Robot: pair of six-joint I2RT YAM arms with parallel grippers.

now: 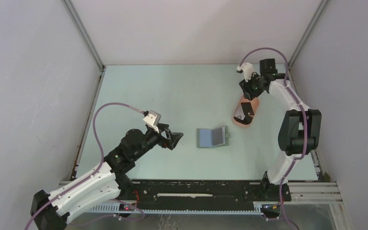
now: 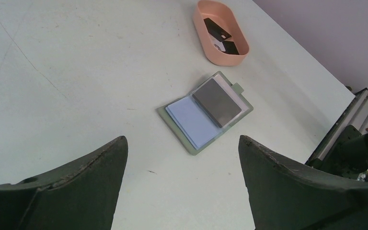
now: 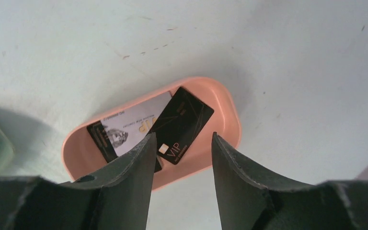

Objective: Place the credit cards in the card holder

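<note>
The pink tray [image 1: 242, 121] at right holds several cards, including a black VIP card [image 3: 184, 122] and a white card [image 3: 132, 120]. The card holder [image 2: 196, 120], green-grey with blue and grey panels, lies left and nearer in the top view. My right gripper hangs over the tray's far end, fingers parted, nothing held between them. My left gripper [image 1: 171, 139] is over the table's left-centre, left of the holder; its fingers stand apart in its wrist view, with nothing between them.
The table [image 1: 172, 91] is clear across the back and left. Walls border it at the sides and back, with a dark rail [image 1: 196, 189] along the front edge.
</note>
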